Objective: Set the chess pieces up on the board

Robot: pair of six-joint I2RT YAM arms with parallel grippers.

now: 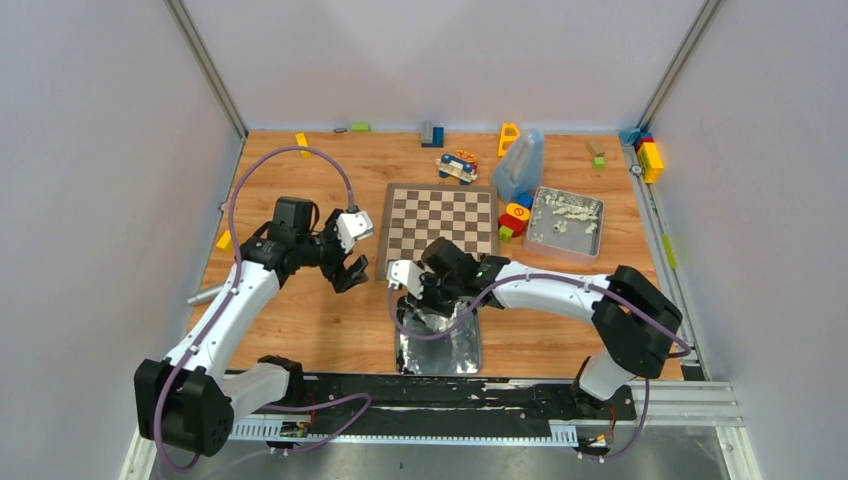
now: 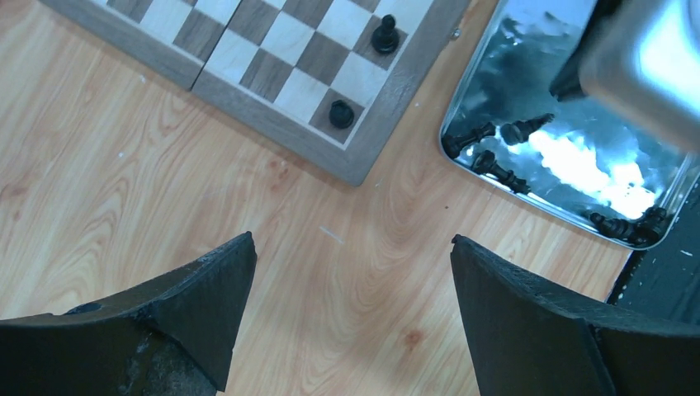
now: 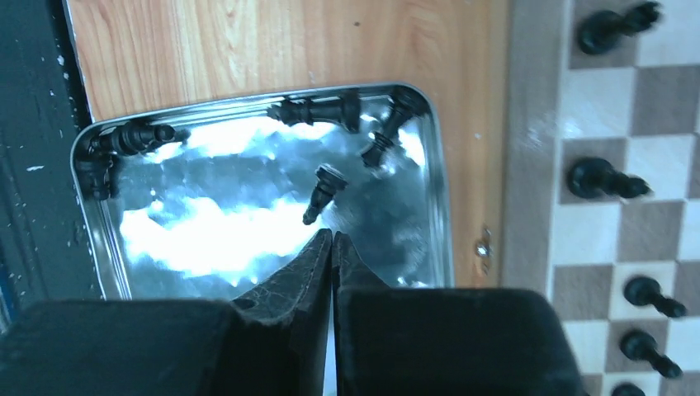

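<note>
The chessboard [image 1: 440, 210] carries black pieces, including upright ones [image 2: 340, 113] near a corner and along one side [image 3: 591, 175]. In the metal tray [image 1: 455, 355], several black pieces [image 3: 314, 110] lie on their sides, one [image 3: 324, 190] near the middle. My right gripper is over the tray, fingertips together just below that middle piece in its wrist view; anything between the fingers is hard to see. My left gripper stands open over bare wood left of the board, nothing between its fingers.
A clear box [image 1: 565, 240] of white pieces sits right of the board. Toy blocks [image 1: 516, 212], a toy car [image 1: 455, 168] and a translucent bag [image 1: 520, 160] stand behind and beside it. Bare wood lies left of the board.
</note>
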